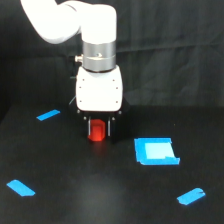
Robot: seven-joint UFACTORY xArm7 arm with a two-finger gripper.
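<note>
A small red block [97, 130] rests on the dark table, below the white arm's hand. My gripper [98, 127] points straight down with its dark fingers on either side of the block. Little space shows between the block and the fingers, and whether both of them press on it is too dark to tell. To the right, a light square [156, 151] framed in blue tape lies flat on the table, apart from the block.
Blue tape strips lie on the table: one at the back left [48, 115], one at the front left [20, 188] and one at the front right [191, 196]. The table between block and taped square looks clear. A dark curtain hangs behind.
</note>
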